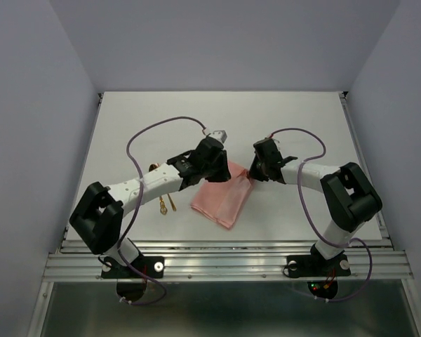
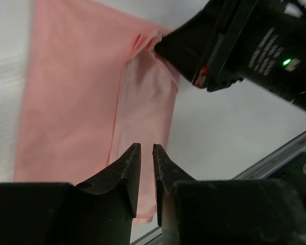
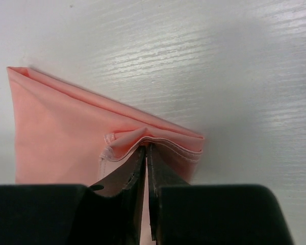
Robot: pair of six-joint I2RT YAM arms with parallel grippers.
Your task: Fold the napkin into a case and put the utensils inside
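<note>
The pink napkin (image 1: pixel 224 200) lies folded at the table's middle, a lengthwise fold along its right part. In the left wrist view, my left gripper is over the napkin, a narrow gap between its fingertips and no cloth in it. My right gripper has its tips against the raised, hemmed top fold of the napkin (image 3: pixel 66 138). Those tips are close together, and whether cloth is pinched between them is unclear. Gold utensils (image 1: pixel 163 206) lie left of the napkin, partly hidden beneath my left arm.
Bare white table (image 1: pixel 161 112) stretches across the back and along the right of the napkin. A metal rail (image 1: pixel 224 256) runs along the front edge. Both grippers are close to each other near the napkin's far end.
</note>
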